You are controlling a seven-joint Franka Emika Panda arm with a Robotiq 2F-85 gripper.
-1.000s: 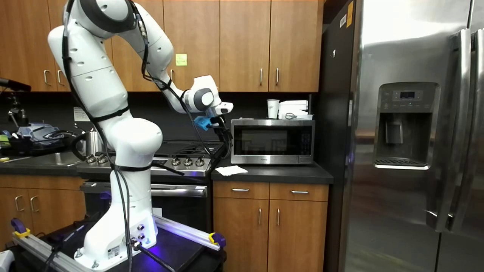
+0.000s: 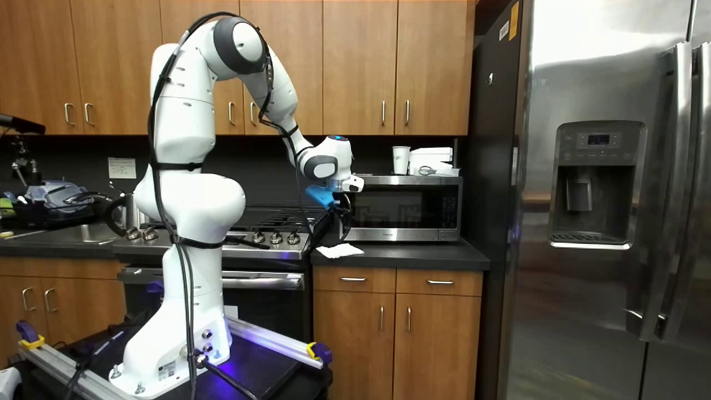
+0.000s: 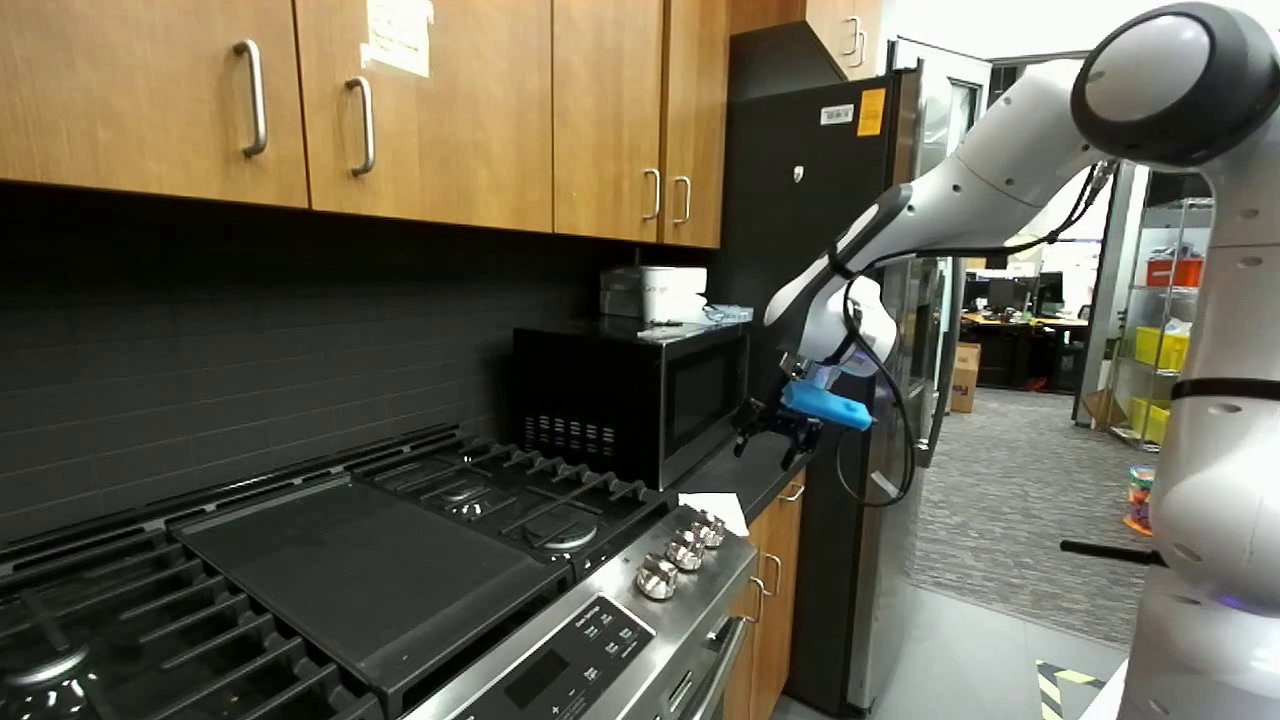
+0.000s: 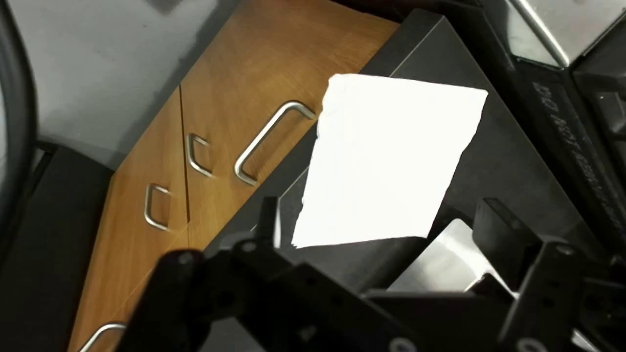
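A white paper or cloth sheet [image 4: 393, 164] lies flat on the dark counter [image 4: 499, 158], close to its front edge. In the first exterior view the same sheet [image 2: 340, 250] is left of the microwave's front, beside the stove. My gripper [image 3: 774, 446] hangs above the counter in front of the microwave, pointing down. Its two fingers [image 4: 505, 240] stand wide apart in the wrist view, with nothing held between them. The sheet is beyond the fingertips there, apart from them. A blue piece [image 3: 828, 404] is mounted on the wrist.
The microwave [image 2: 406, 210] stands on the counter directly behind my gripper, with a cup [image 2: 400, 160] and boxes on top. Stove grates and knobs [image 3: 686, 548] border the left side. Bare counter [image 2: 433, 252] extends right towards the fridge [image 2: 600, 280].
My arm has reached forward and to the right, and the gripper is lower, now overlapping the microwave's left part. The sheet has not moved.
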